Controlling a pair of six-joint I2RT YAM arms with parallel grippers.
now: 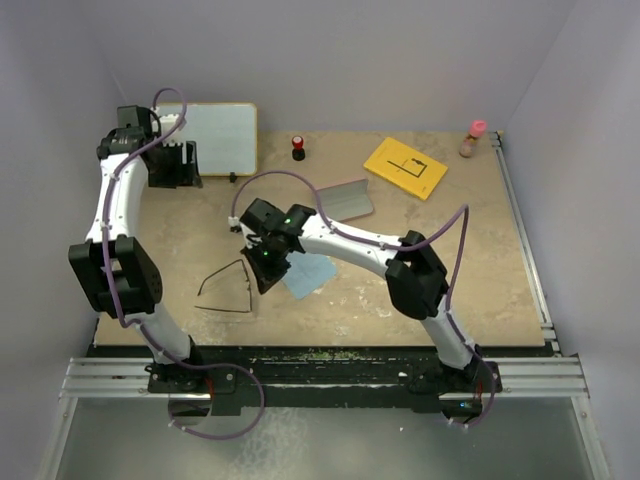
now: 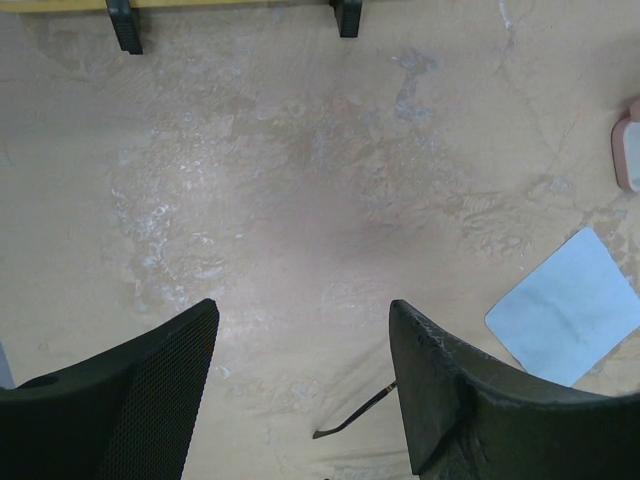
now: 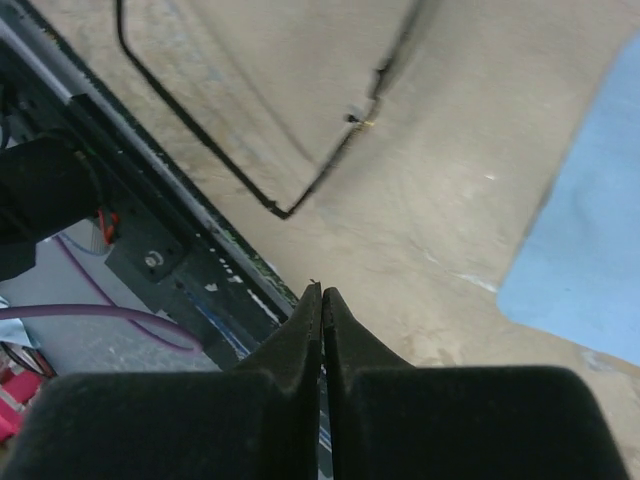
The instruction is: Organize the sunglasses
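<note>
A pair of thin-framed glasses (image 1: 247, 295) lies at the front left, temples spread; its dark frame (image 3: 240, 173) crosses the upper part of the right wrist view, and one temple (image 2: 350, 418) shows in the left wrist view. My right gripper (image 1: 260, 285) hovers beside it, shut with nothing between its fingertips. A blue cloth (image 1: 310, 275) lies just to the right, partly under that arm. My left gripper (image 1: 180, 178) is open and empty at the back left. A grey case (image 1: 345, 200) lies behind the cloth.
At the back stand a white board (image 1: 225, 135), a red-topped black item (image 1: 298, 148), a yellow board (image 1: 405, 168) and a pink-capped bottle (image 1: 470, 140). The right part of the table is clear. The table's front edge (image 3: 140, 190) is close to the glasses.
</note>
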